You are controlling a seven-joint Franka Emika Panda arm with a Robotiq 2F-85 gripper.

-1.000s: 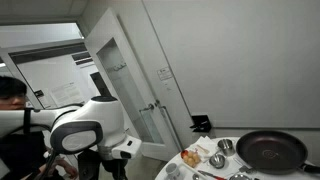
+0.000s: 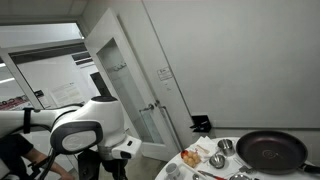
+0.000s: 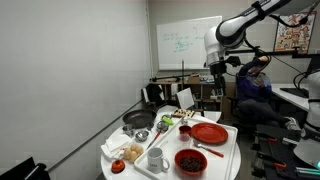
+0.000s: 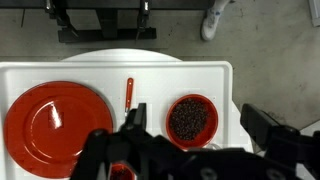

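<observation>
My gripper stands open, its dark fingers wide apart with nothing between them. In exterior view 2, the gripper (image 3: 215,78) hangs well above the table's right side. Below it, the wrist view shows a white tray (image 4: 165,75) with a red plate (image 4: 58,125) on the left and a red bowl (image 4: 173,120) of dark bean-like pieces on the right. Between them lies a utensil with an orange-red handle (image 4: 129,92). A red cup (image 4: 120,173) is partly hidden by the left finger. Exterior view 1 shows mainly my white arm, not the fingers.
A black frying pan (image 2: 272,150) and several small metal vessels occupy the table's other end. A white mug (image 3: 156,159) stands beside the red bowl, and a tomato (image 3: 118,167) lies near the table's edge. Open air surrounds the raised gripper.
The person at the left edge of exterior view 1 has shifted, and the head is no longer in view there. My arm and the tabletop things look unchanged.
</observation>
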